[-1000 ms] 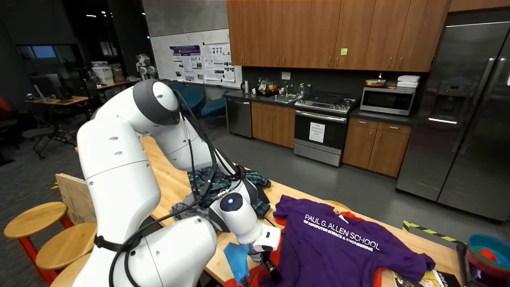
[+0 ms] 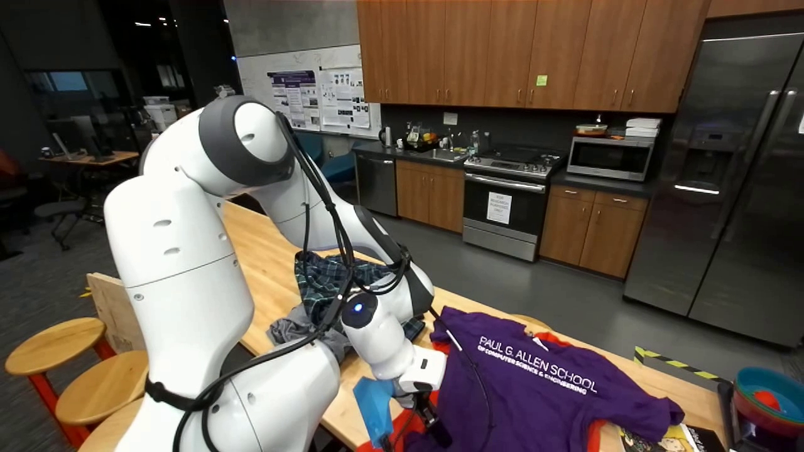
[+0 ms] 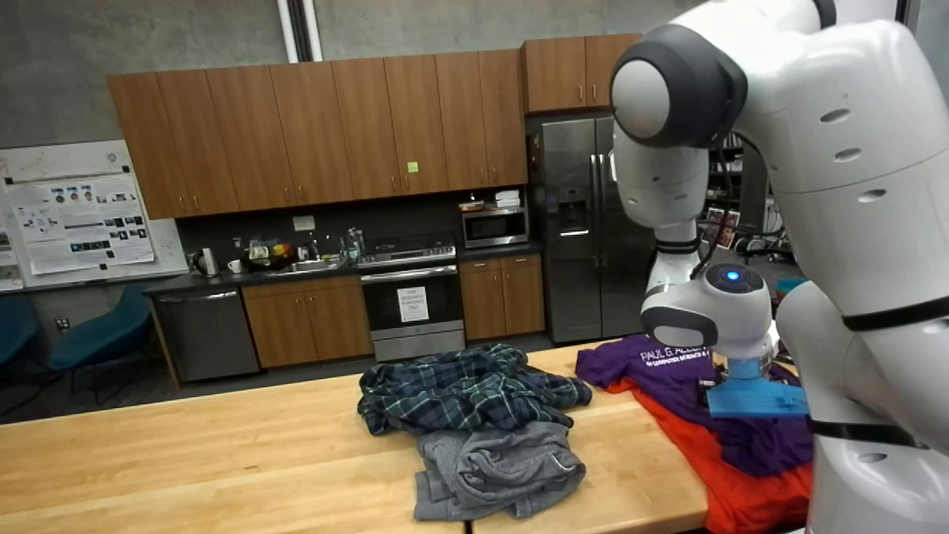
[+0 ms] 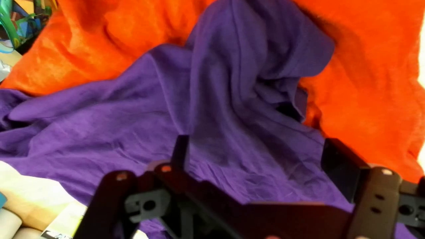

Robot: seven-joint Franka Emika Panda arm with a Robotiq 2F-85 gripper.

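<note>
A purple T-shirt with white lettering is spread over orange-red cloth at the right part of the wooden table. My gripper is open above the purple fabric, its dark fingers wide apart. Between them in the wrist view lies a bare stretch of the purple shirt, with a raised, folded part of it farther up against the orange cloth. Nothing shows gripped. Whether the fingertips touch the fabric I cannot tell. In exterior view 2 the fingers are hidden behind the blue mount.
A green plaid shirt and grey garment lie heaped left of the purple shirt. Nested bowls stand at the far right end, near a magazine. The table's left side is clear.
My arm's elbow has risen, and the hand has shifted slightly to the right in exterior view 1. The purple shirt looks nearly the same.
</note>
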